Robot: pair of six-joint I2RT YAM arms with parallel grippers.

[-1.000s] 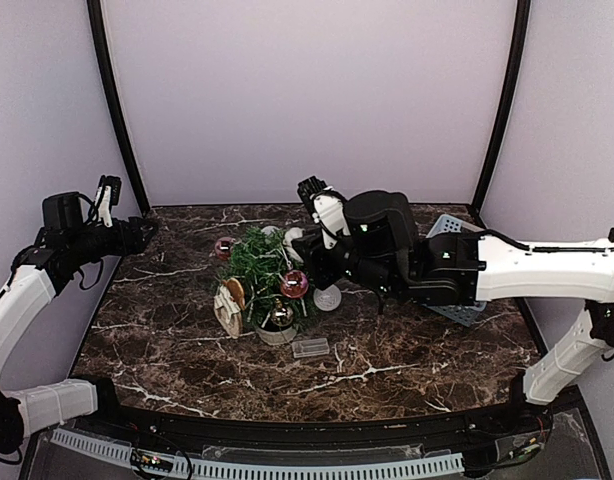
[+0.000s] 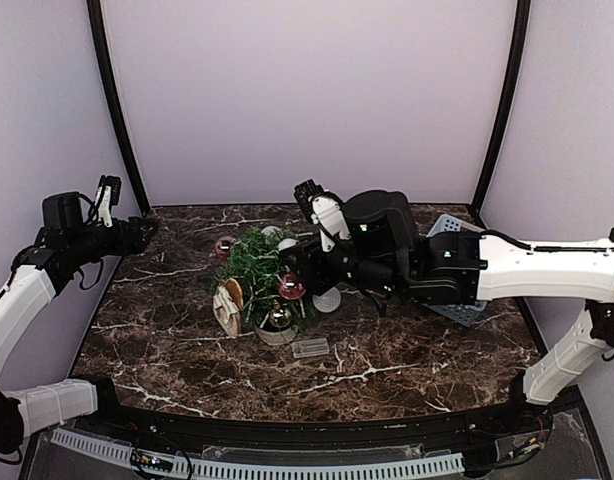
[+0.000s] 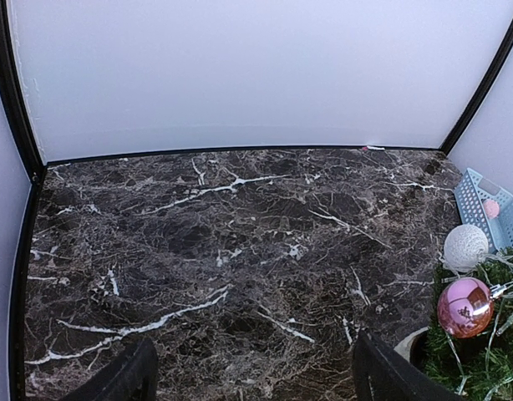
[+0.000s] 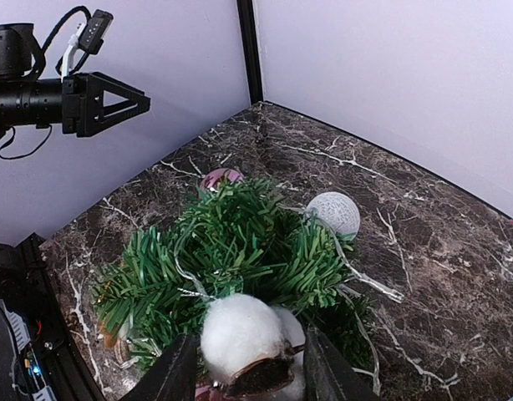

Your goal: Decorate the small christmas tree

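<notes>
The small tree (image 2: 249, 262) stands mid-table in a pale pot, hung with pink, silver and white baubles and flat ornaments. In the right wrist view a fluffy white ornament (image 4: 240, 334) with a dark patch sits between the fingers of my right gripper, at the tree; whether they grip it I cannot tell. My left gripper (image 2: 140, 232) is raised at the left side, apart from the tree, its fingers apart with nothing between them. A pink bauble (image 3: 464, 307) and a white ball (image 3: 465, 247) show on the tree in the left wrist view.
A blue basket (image 2: 459, 318) stands at the right, partly hidden by my right arm. A small clear box (image 2: 310, 348) and a white disc (image 2: 326, 299) lie near the tree. The table's left part and back are clear.
My right gripper has shifted slightly left at the tree with the white ornament near its fingers. The left arm has stayed still.
</notes>
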